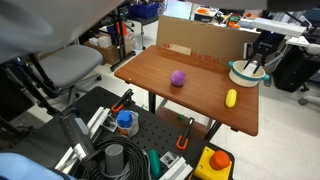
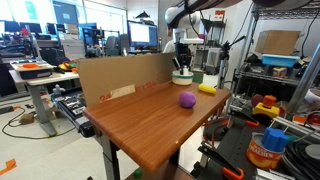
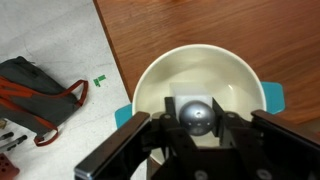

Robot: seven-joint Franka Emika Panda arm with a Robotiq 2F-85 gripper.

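Observation:
A white pot with teal handles [image 1: 247, 75] stands at the far right corner of the wooden table. My gripper is directly above the pot, shut on a small white shaker with a round silver top. Seen from above, that object lies in front of the pot's cream inside [image 3: 158, 92]; I cannot tell whether it touches the pot. The second exterior view also has the pot [image 2: 182, 76] at the table's far end, with the dark gripper [image 2: 183, 60] over it.
A purple ball [image 1: 178, 78] rests mid-table, and a yellow object [image 1: 231, 98] lies near the right edge. A cardboard panel [image 1: 195, 38] borders the back. Bare wood [image 1: 145, 68] covers the left side.

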